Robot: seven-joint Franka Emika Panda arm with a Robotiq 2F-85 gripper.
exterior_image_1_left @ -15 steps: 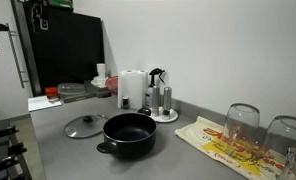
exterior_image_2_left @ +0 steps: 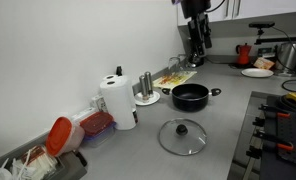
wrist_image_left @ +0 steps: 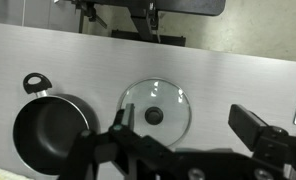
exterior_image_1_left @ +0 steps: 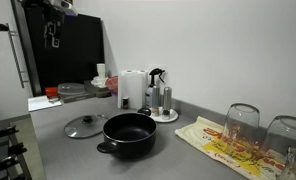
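Note:
High above the table, my gripper is open, its fingers wide apart with nothing between them. Exterior view 1 has the gripper (exterior_image_1_left: 52,42) at upper left, and exterior view 2 shows the gripper (exterior_image_2_left: 199,45) hanging well clear of the tabletop. Below it lies a round glass lid (wrist_image_left: 164,92) with a dark knob, flat on the table. Beside the lid stands a black two-handled pot (wrist_image_left: 50,133), uncovered and seemingly empty; the gripper's dark body overlaps its edge in the wrist view. The same pot (exterior_image_1_left: 129,136) and lid (exterior_image_1_left: 85,126) stand apart in exterior view 1.
A paper towel roll (exterior_image_2_left: 119,103), bottles and a small white plate (exterior_image_2_left: 147,98) line the wall. Two upturned glass jars (exterior_image_1_left: 241,123) rest on a patterned cloth (exterior_image_1_left: 210,137). Stacked containers (exterior_image_2_left: 65,135) crowd one end. Bare table surrounds the lid.
In exterior view 1 my gripper has come down and slightly to the right. The pot and lid have stayed where they were.

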